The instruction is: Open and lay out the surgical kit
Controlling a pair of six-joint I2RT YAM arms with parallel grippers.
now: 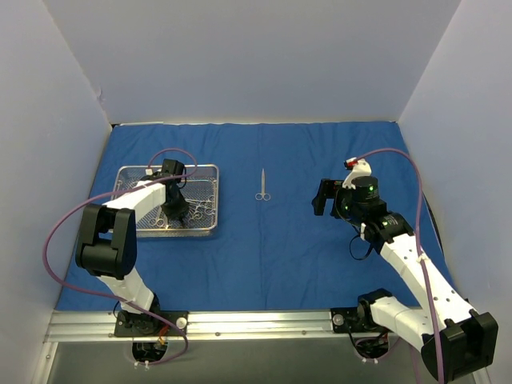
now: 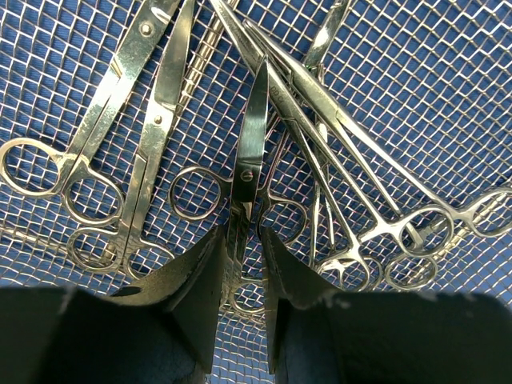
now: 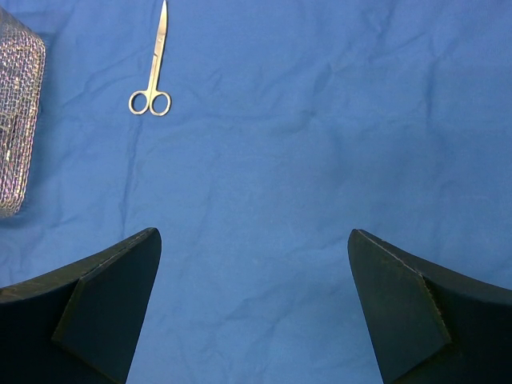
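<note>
The wire mesh tray [image 1: 211,227] on the left holds several scissors and clamps. My left gripper is down inside it, its fingertips close on either side of the lower part of upright-lying scissors [image 2: 253,136] with a dark, shiny blade; whether they grip it I cannot tell. Long clamps [image 2: 376,224] lie to the right, more scissors [image 2: 144,184] to the left. One pair of scissors [image 1: 263,186] lies alone on the blue cloth, right of the tray. My right gripper [image 1: 324,197] hangs open over the cloth with nothing between its fingers.
The blue cloth [image 1: 296,256] is clear around the lone scissors and in front of them. Pale walls stand at the back and both sides. Purple cables loop over both arms.
</note>
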